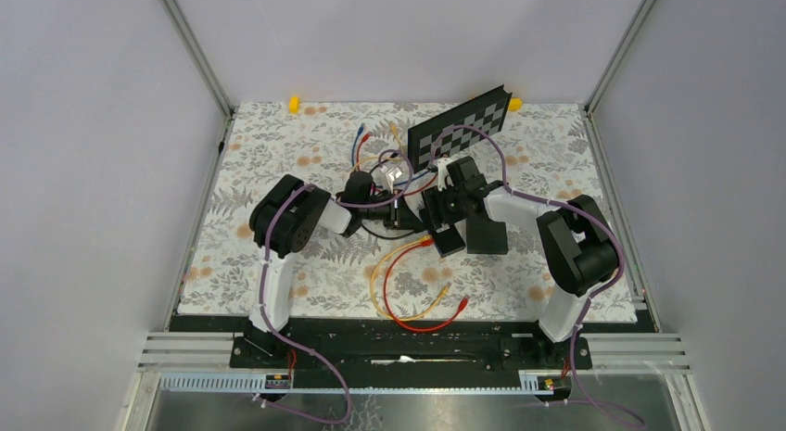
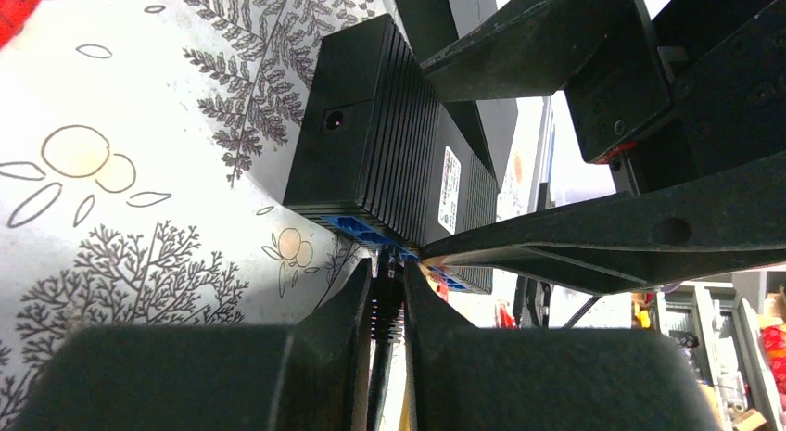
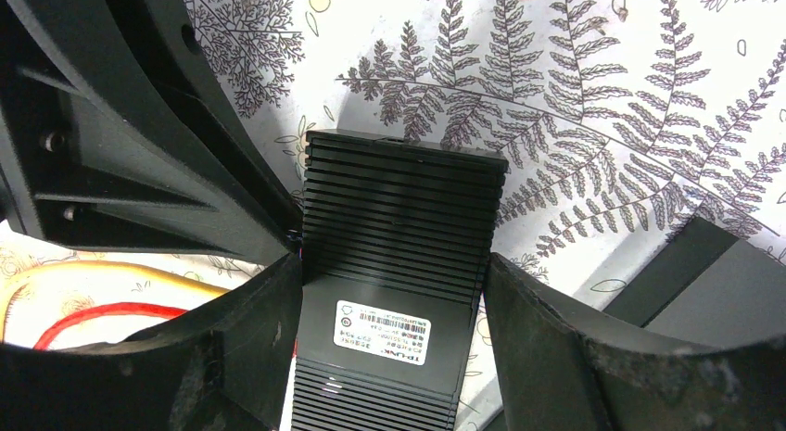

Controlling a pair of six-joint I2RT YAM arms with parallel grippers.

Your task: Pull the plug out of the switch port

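Observation:
The black switch with ribbed case and white label sits at the table's middle. My right gripper is shut across the switch, seen from above. In the left wrist view the switch shows its blue ports facing my left gripper, which is shut on a black plug and cable just at the ports. Whether the plug is still seated in its port is hard to tell, as the fingertips hide it.
Yellow and red cables lie toward the front. A checkered board leans at the back, with more cables beside it. Black flat panels lie right of the switch.

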